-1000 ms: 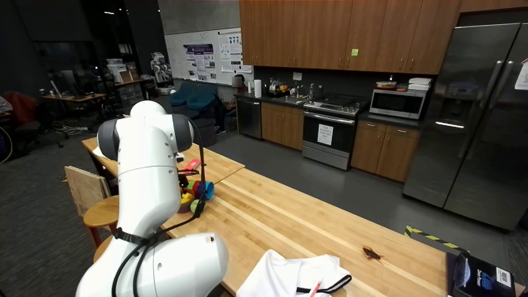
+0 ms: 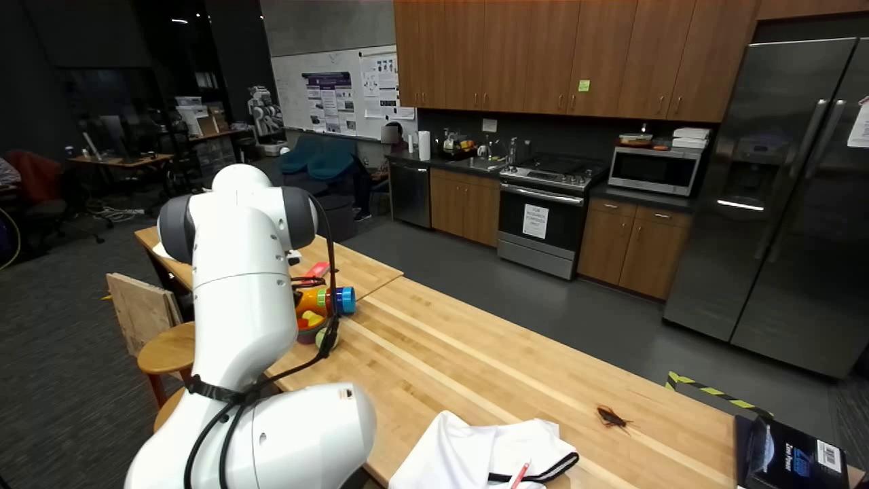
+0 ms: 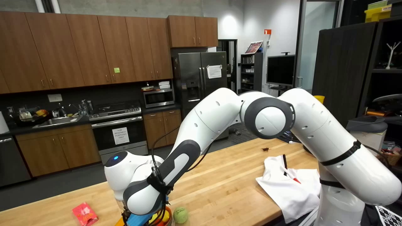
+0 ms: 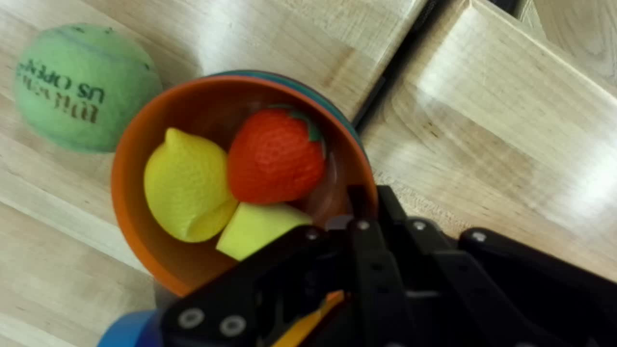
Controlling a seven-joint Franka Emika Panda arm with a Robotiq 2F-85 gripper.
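An orange bowl (image 4: 128,173) stands nested over a teal bowl (image 4: 332,107), whose edge shows along one side. Inside the orange one are a strawberry (image 4: 274,156), a lemon (image 4: 188,185) and a pale yellow piece (image 4: 260,228). My gripper is shut on the orange bowl's rim, one finger inside and one outside; whether it also grips the teal bowl cannot be seen. A green tennis ball (image 4: 87,86) sits beside the bowls. In exterior view 1 the arm hides most of the gripper.
Colourful nested cups with a blue end (image 2: 347,300) lie close by the bowls. A red packet (image 3: 85,214) rests on the table. A gap (image 4: 399,60) separates two tabletops near the gripper. White cloth (image 2: 481,448) lies toward the front; the middle of the table is clear.
The cup stack beside the bowls has shifted, its blue end slightly farther back and its orange part now visible. The bowl's contents look different in exterior view 1. The arm has barely moved.
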